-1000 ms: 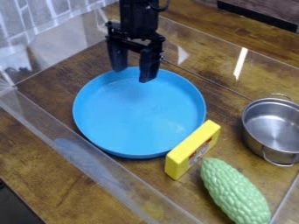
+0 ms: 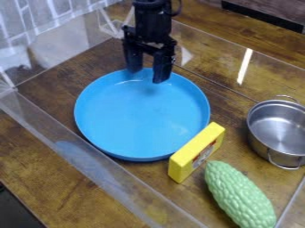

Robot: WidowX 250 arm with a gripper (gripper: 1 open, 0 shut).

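Observation:
My black gripper (image 2: 148, 59) hangs at the top centre of the camera view, over the back rim of a blue plate (image 2: 141, 115). Its two dark fingers point down and stand apart, with nothing visible between them. The plate shows an empty surface.
A yellow box (image 2: 197, 151) lies at the plate's front right, a green textured vegetable (image 2: 238, 194) beyond it, and a steel pot (image 2: 280, 134) on the right. Clear panels border the wooden surface (image 2: 53, 80); a white tiled wall is at the upper left.
The gripper has shifted slightly to the right, and its fingers appear somewhat closer together than before. The plate and other objects have stayed where they were.

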